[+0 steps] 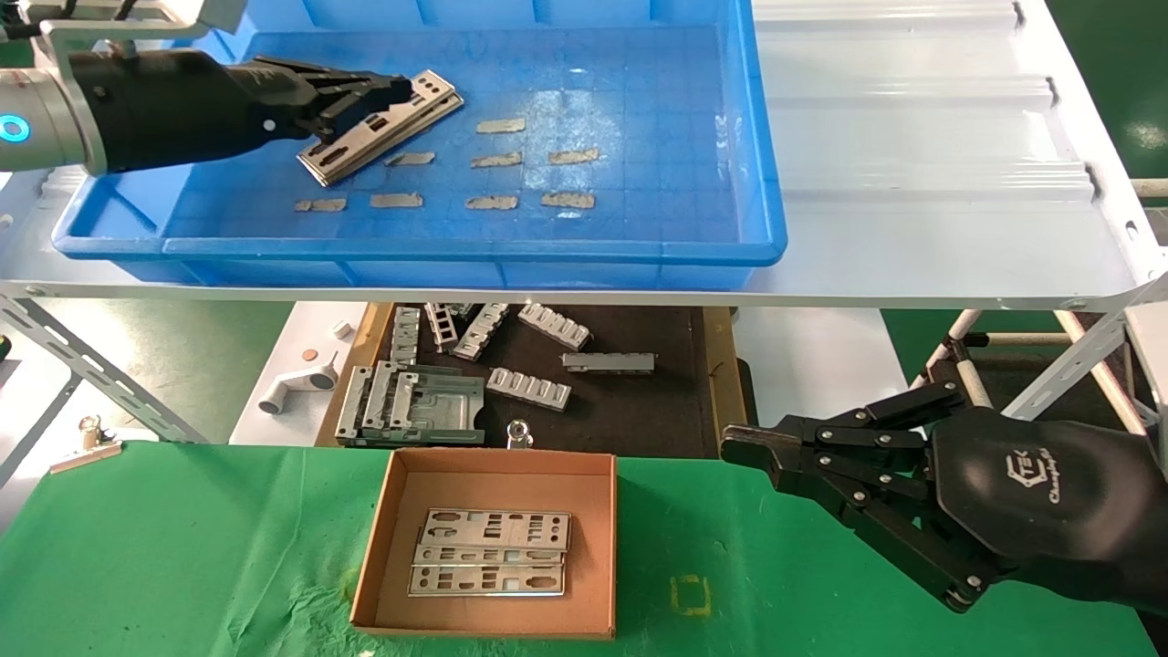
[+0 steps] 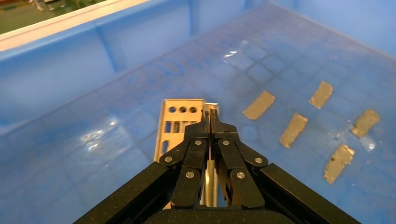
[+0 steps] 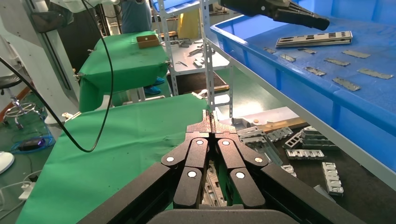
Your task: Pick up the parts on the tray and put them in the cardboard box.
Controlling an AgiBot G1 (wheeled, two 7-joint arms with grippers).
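Note:
Two slotted metal plates [image 1: 356, 147] lie stacked askew on the floor of the blue tray [image 1: 657, 88], toward its left side. My left gripper [image 1: 402, 89] hovers just over them with its fingertips together; nothing is held between them. In the left wrist view, the plates show below and behind the closed fingers. Several similar plates [image 1: 493, 529] rest flat inside the cardboard box [image 1: 374, 564] on the green table. To the right of that box, above the cloth, my right gripper [image 1: 735, 443] is shut and empty.
Strips of grey tape [image 1: 499, 160] are stuck to the tray floor. Under the shelf edge [image 1: 876, 296], a dark lower board holds several loose metal brackets [image 1: 527, 389]. Green cloth [image 1: 799, 580] on both sides of the box is clear.

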